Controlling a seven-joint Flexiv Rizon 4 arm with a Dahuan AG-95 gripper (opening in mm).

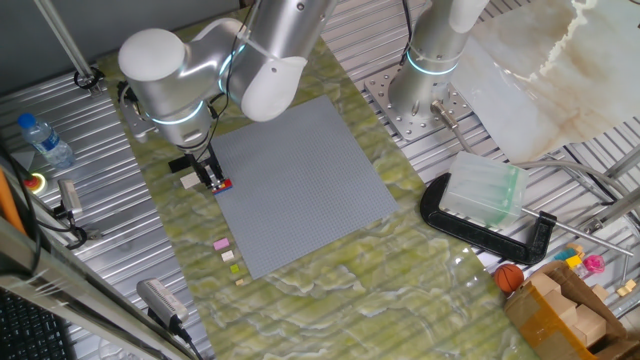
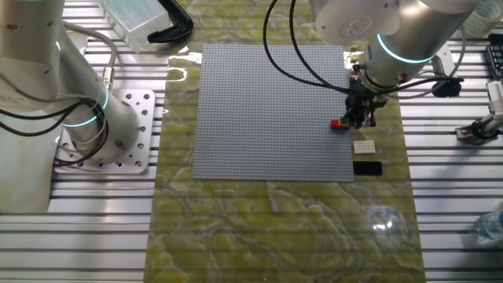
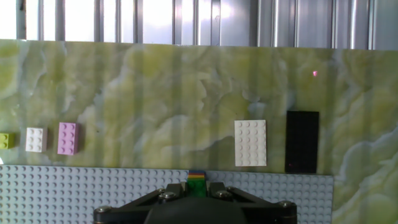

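At the edge of the grey baseplate (image 1: pixel 305 185), a small stack of coloured bricks sits low by my fingertips. Its red brick (image 2: pixel 336 124) shows in exterior view 2, with a green brick (image 3: pixel 197 186) on top. In the wrist view, blue and orange bands show just beyond the green. My gripper has a finger close against each side of the green brick and appears shut on it. Whether the stack is pressed onto the studs cannot be told. Exterior view 1 shows the gripper (image 1: pixel 215 184) pointing down at the baseplate's edge.
Off the baseplate's edge lie a white plate (image 3: pixel 250 143) and a black plate (image 3: pixel 302 142) on one side. Pink (image 3: pixel 68 138), white (image 3: pixel 36 140) and lime (image 3: pixel 5 140) bricks lie on the other. Most of the baseplate is bare. A black clamp (image 1: pixel 490 235) stands farther off.
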